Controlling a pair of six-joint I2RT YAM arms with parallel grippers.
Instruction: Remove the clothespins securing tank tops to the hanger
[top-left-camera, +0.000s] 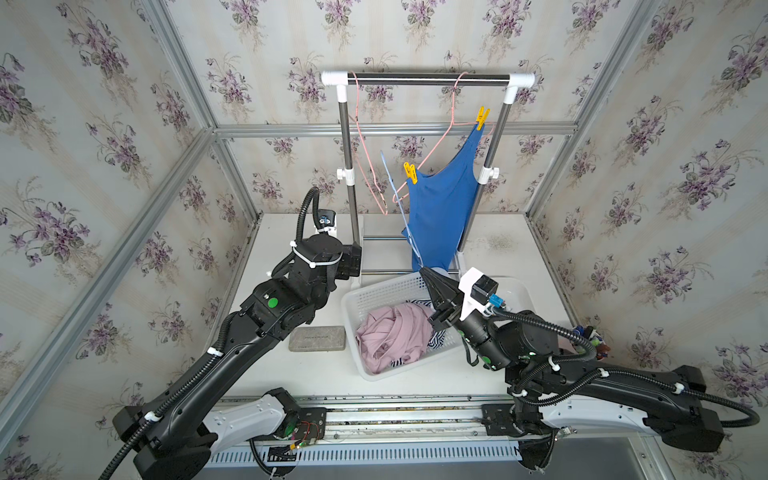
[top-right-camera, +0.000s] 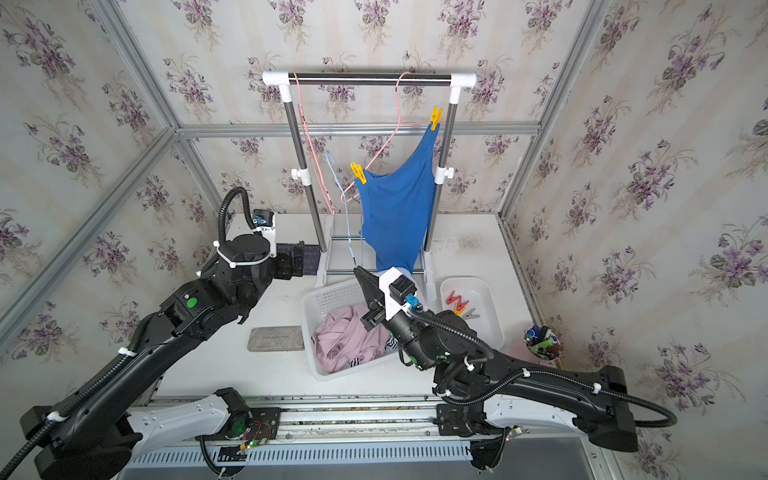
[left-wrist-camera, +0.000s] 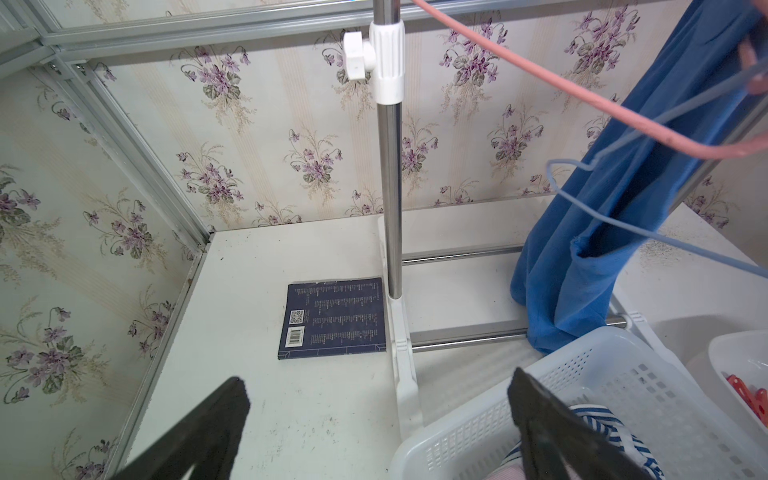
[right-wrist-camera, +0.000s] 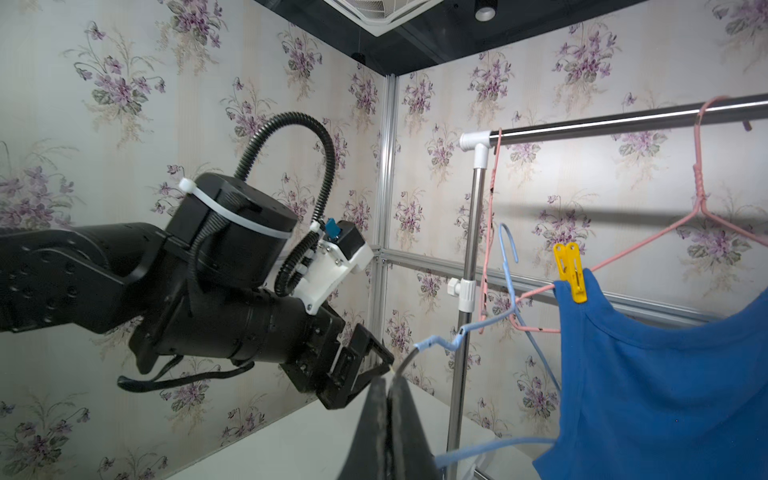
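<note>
A blue tank top (top-left-camera: 442, 204) hangs from a pink hanger (right-wrist-camera: 648, 254) on the rack, pinned by two yellow clothespins: a nearer one (top-right-camera: 358, 173) and one (top-right-camera: 436, 117) at the far shoulder. Over the basket, my right gripper is shut on the end of a bare blue hanger (right-wrist-camera: 456, 340), whose hook points up in front of the rack. My left gripper stands open left of the basket, empty between its fingers. A second pink hanger (top-right-camera: 312, 152) hangs bare at the rack's left end.
In the white basket (top-left-camera: 352, 312) lie a pink garment (top-left-camera: 393, 334) and a striped one. A white tray (top-right-camera: 497, 316) with red clothespins (top-right-camera: 457, 301) stands to its right. A grey slab (top-left-camera: 317, 339) lies left of the basket; a dark book (left-wrist-camera: 332, 317) lies behind.
</note>
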